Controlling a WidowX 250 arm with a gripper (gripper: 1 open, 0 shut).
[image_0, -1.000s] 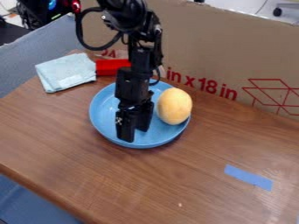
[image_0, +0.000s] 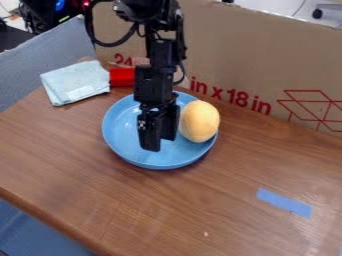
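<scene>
My black gripper (image_0: 156, 128) reaches down into a blue plate (image_0: 127, 145) at the middle of the wooden table, its fingertips low over the plate's middle. Whether the fingers are open or shut, or hold anything, is hard to see against their dark bodies. A pale yellow-orange rounded object (image_0: 201, 121) rests on the right part of the plate, just right of the gripper.
A folded light-blue cloth (image_0: 74, 82) lies at the back left, with a red object (image_0: 120, 76) beside it. A cardboard box (image_0: 267, 70) stands along the back. Blue tape (image_0: 283, 203) marks the right side; the front of the table (image_0: 160, 220) is clear.
The gripper has risen a little, its fingertips now higher over the plate than before. The yellow object and plate look unmoved.
</scene>
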